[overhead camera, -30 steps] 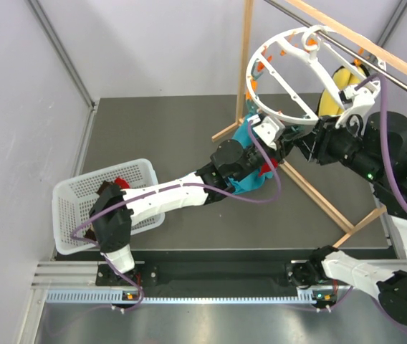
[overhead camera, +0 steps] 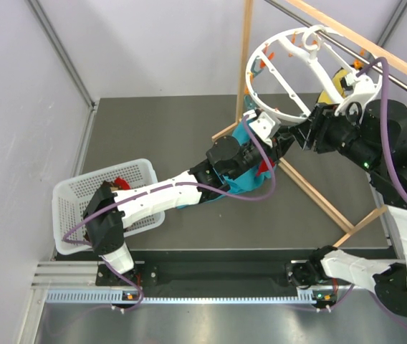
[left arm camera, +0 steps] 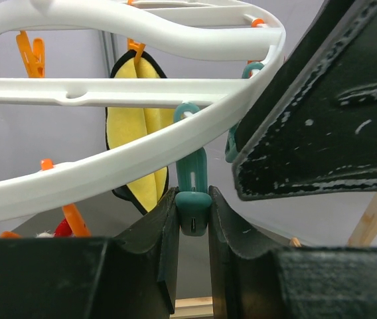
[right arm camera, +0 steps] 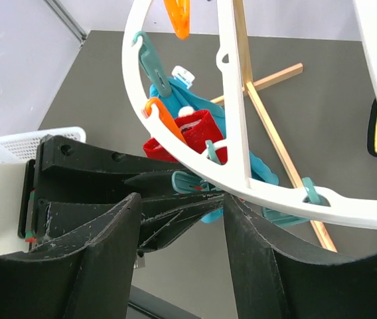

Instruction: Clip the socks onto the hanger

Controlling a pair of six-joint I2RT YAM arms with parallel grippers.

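The white round hanger point(overhead camera: 275, 107) hangs from a wooden frame, carrying teal and orange clips. My left gripper is shut on a teal clip point(left arm camera: 188, 166) at the hanger's lower ring. My right gripper is beside it at the ring, part open, its fingertips near the left gripper and a teal clip point(right arm camera: 188, 183). A red sock point(right arm camera: 195, 129) and a blue sock point(right arm camera: 255, 169) hang behind the ring. A yellow-and-black sock point(left arm camera: 125, 133) hangs farther back.
A white perforated basket point(overhead camera: 67, 215) with red and dark items stands at left on the grey table point(overhead camera: 153, 129). Wooden frame legs point(overhead camera: 311, 193) lie to the right. The table's middle-left is clear.
Over the last second both arms have shifted slightly at the hanger, the right one upward in the top view; the left gripper stays at the same part of the ring.
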